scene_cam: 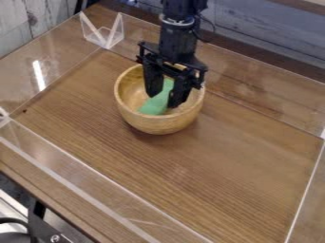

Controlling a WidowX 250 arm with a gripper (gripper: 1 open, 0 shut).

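Note:
A wooden bowl [159,121] sits on the table in the upper middle, holding a green oblong object [155,104]. My black gripper [170,80] is down over the bowl, its two fingers apart on either side of the green object's upper part. Whether they touch it is hard to tell, and the arm hides part of the bowl's back.
The wooden tabletop [216,180] is clear to the right and front. A clear plastic object [102,30] stands at the back left, near the wall. A black cable or part shows at the bottom left corner.

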